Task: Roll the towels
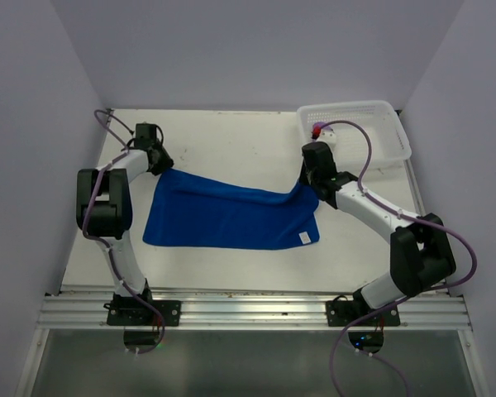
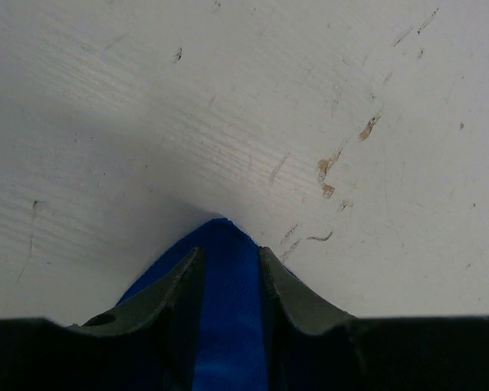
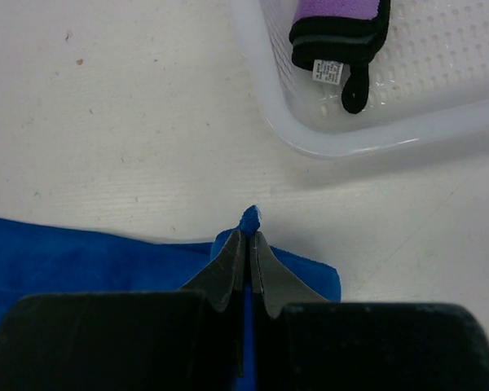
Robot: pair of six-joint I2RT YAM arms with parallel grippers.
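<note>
A blue towel [image 1: 231, 217] lies spread on the white table, its far edge turned up in a fold and a white label near its right corner. My right gripper is shut on the towel's far right part, and a small blue tip [image 3: 250, 218] pokes out between the fingers. At the far left corner of the towel [image 2: 224, 232], my left gripper stands open, its fingers on either side of that corner. Whether they touch the cloth, I cannot tell.
A white basket [image 1: 355, 136] stands at the back right, close to my right gripper. Inside it lies a purple and black rolled towel [image 3: 341, 37]. Bare table [image 1: 223, 136] stretches behind the blue towel, and a clear strip runs along its front.
</note>
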